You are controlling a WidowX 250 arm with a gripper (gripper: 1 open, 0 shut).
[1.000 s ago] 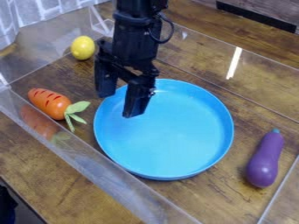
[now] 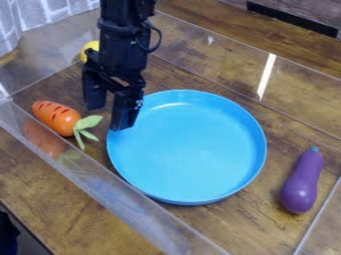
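Note:
A black robot arm reaches down from the top with its open gripper (image 2: 110,103) hanging over the left rim area of a blue plate (image 2: 186,147). An orange toy carrot (image 2: 60,119) with green leaves lies just left of the gripper, on the wooden surface. A purple toy eggplant (image 2: 301,181) lies to the right of the plate. A yellow object (image 2: 90,49) at the upper left is partly hidden behind the arm.
A clear plastic edge (image 2: 94,175) runs diagonally along the lower left. Bare wooden surface (image 2: 213,55) is otherwise free behind and right of the plate, which is empty.
The arm and gripper have moved left, from over the plate toward the carrot, now partly covering the yellow object. The plate, carrot and eggplant look unmoved.

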